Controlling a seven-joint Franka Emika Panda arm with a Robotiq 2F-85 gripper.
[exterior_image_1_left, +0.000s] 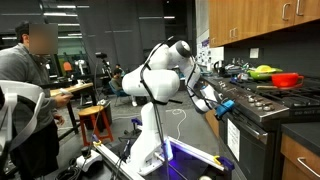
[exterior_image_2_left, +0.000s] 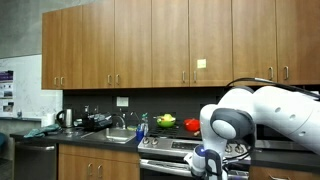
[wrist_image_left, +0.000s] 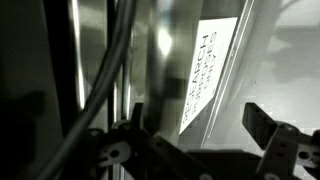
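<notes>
My gripper stands open in the wrist view, one dark finger at right and the other at lower left. Beyond and between the fingers runs a shiny metal bar-like strip, beside a white label with printed text. In exterior view 1 the arm reaches down to the front of the oven, its blue-marked end close to the upper front edge. Whether the fingers touch the oven cannot be told. In exterior view 2 the arm partly covers the stove front.
A red pot sits on the stovetop, with yellow-green items in a bowl behind it. Wooden drawers adjoin the oven. A person stands at far left near an orange stool. A dark cable crosses the wrist view.
</notes>
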